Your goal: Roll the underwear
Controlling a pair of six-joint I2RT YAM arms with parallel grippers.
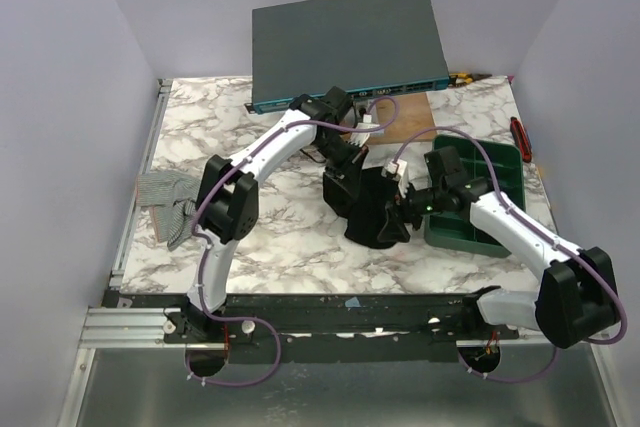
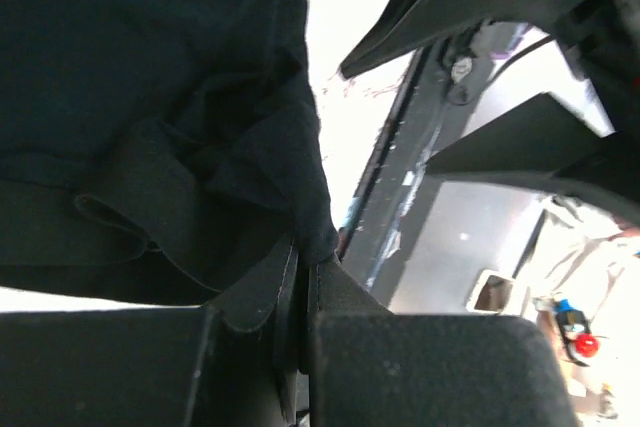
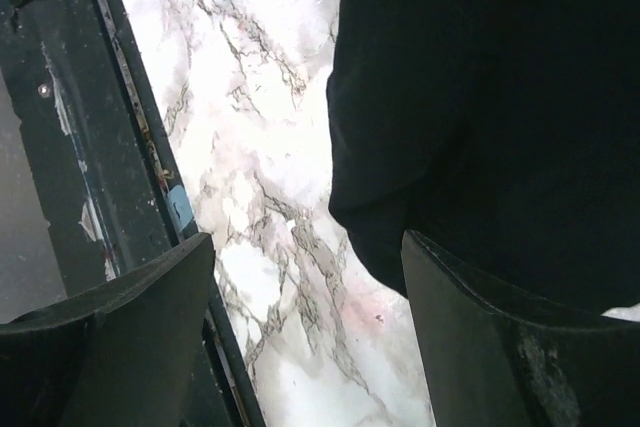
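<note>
The black underwear (image 1: 367, 227) lies on the marble table in the middle. My left gripper (image 1: 348, 175) is over its upper left part, shut, with the dark fabric bunched right at its tips in the left wrist view; whether cloth is between them is unclear. My right gripper (image 1: 397, 215) is open at the cloth's right side; in the right wrist view the underwear (image 3: 490, 127) lies just beyond its fingertips, with a folded edge toward the bare marble.
A green divided bin (image 1: 470, 239) stands at the right, a grey screen (image 1: 350, 42) on a wooden board at the back. A striped cloth lies at left. The front left of the table is clear.
</note>
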